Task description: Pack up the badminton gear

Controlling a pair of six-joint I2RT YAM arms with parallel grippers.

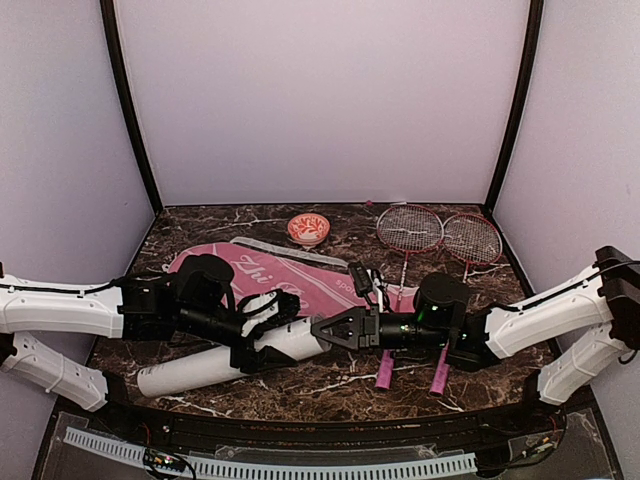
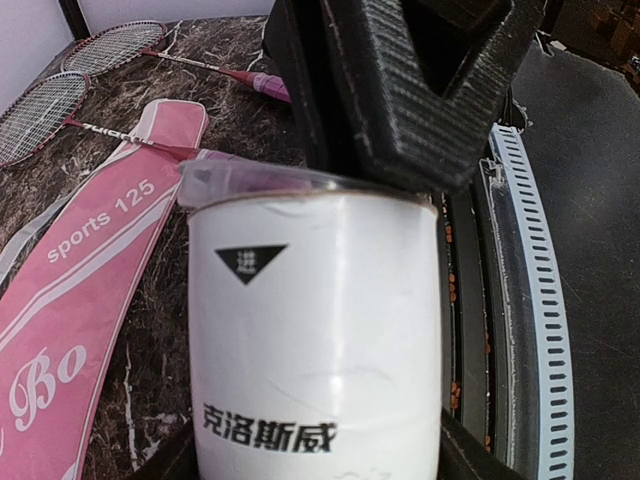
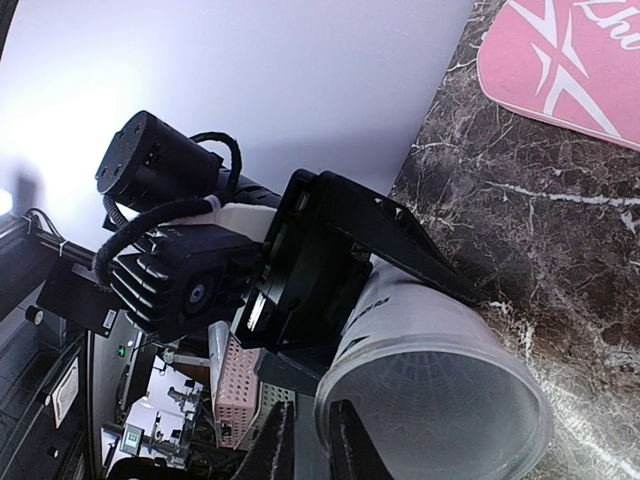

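A long white shuttlecock tube (image 1: 190,372) lies at a slant above the front of the table, with my left gripper (image 1: 264,332) shut around it near its right end. That end carries a translucent cap, which also faces the camera in the right wrist view. My right gripper is shut with its fingertips at the cap's rim; the thin rim is between them. Behind the tube lies the pink racket bag (image 1: 210,258). To the right are two rackets (image 1: 409,228), with pink handles (image 1: 385,370) toward the front.
An orange patterned bowl (image 1: 308,228) stands at the back, behind the bag. A tiny pink item (image 1: 369,203) sits at the far table edge. A white slotted strip (image 1: 270,468) runs along the front. Some marble surface (image 1: 340,390) is clear in front of my right gripper.
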